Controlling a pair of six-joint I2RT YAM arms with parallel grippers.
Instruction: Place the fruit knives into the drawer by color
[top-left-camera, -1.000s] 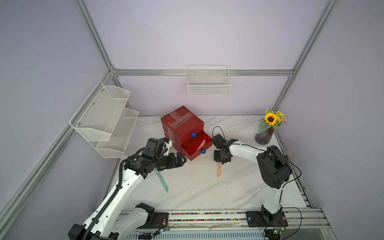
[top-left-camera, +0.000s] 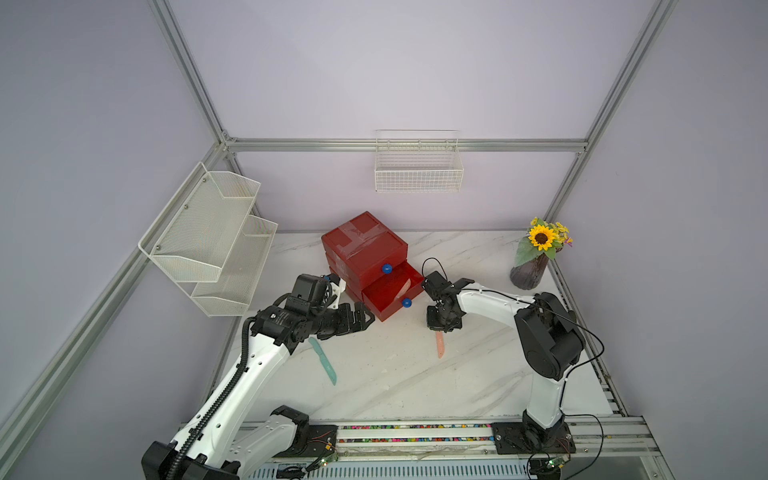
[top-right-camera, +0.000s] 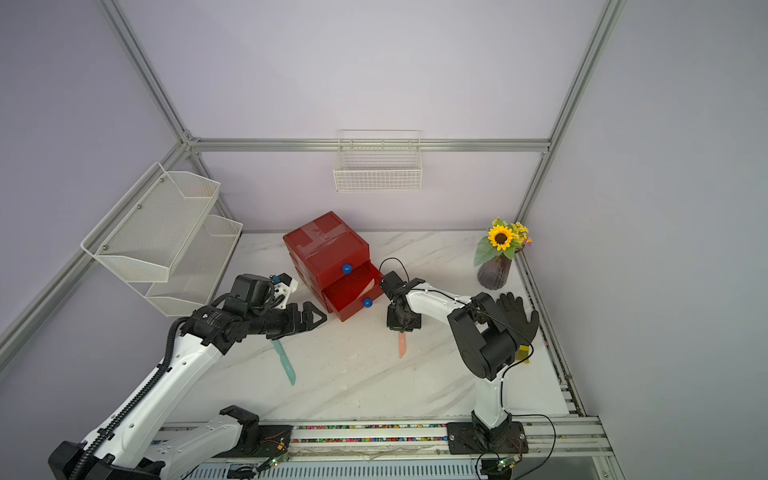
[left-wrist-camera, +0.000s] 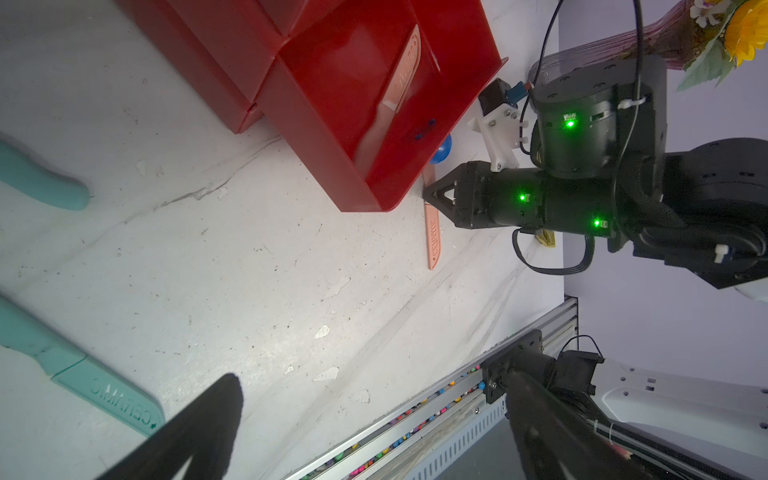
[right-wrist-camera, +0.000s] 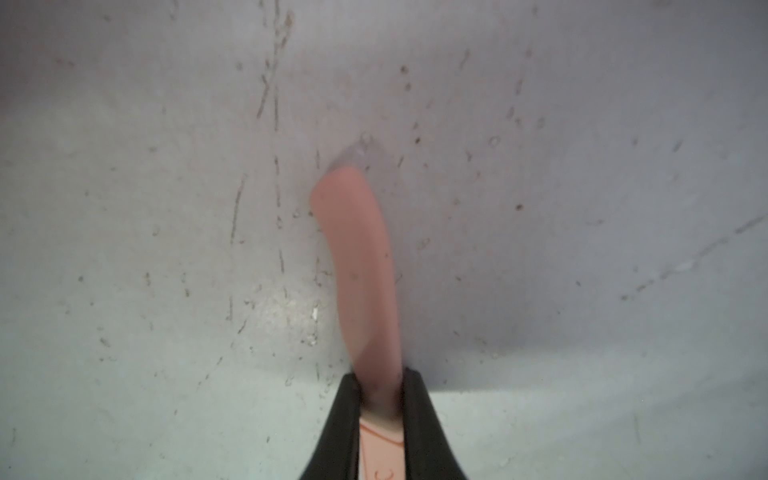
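Note:
A red two-tier drawer box (top-left-camera: 356, 244) has its lower drawer (left-wrist-camera: 320, 120) pulled out, with a peach knife (left-wrist-camera: 400, 76) inside. A second peach knife (right-wrist-camera: 356, 264) lies on the table between the fingers of my right gripper, which are close on either side near the blade's base; whether they grip is unclear. Two teal knives (left-wrist-camera: 96, 384) (left-wrist-camera: 40, 180) lie at the left, partly hidden by my left arm in the top views. My left gripper (top-left-camera: 360, 320) hangs open and empty left of the drawer.
A vase of sunflowers (top-left-camera: 528, 272) stands at the back right. A black glove (top-right-camera: 520, 316) lies at the right. White wire racks (top-left-camera: 208, 240) are on the walls. The front middle of the table is clear.
My right gripper has shifted slightly toward the table's front, and the peach knife under it shows slightly lower in the view. My left arm has barely moved.

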